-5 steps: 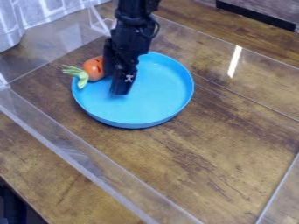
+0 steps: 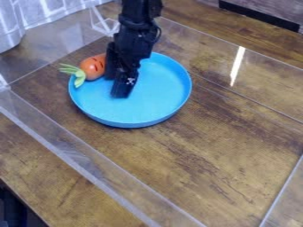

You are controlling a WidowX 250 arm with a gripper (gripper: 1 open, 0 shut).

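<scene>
A blue plate (image 2: 154, 97) lies on the wooden table. An orange carrot toy (image 2: 94, 66) with pale green leaves rests at its upper left rim. My black gripper (image 2: 120, 82) reaches down over the left part of the plate, just right of the carrot. Its dark fingers overlap one another, so I cannot tell how far open they are or whether they touch the carrot.
Clear acrylic edges (image 2: 77, 164) run along the left. The wooden table (image 2: 225, 168) is bare to the right and front. A white object (image 2: 18, 22) stands at the upper left.
The plate and carrot have shifted a little to the left over the last second.
</scene>
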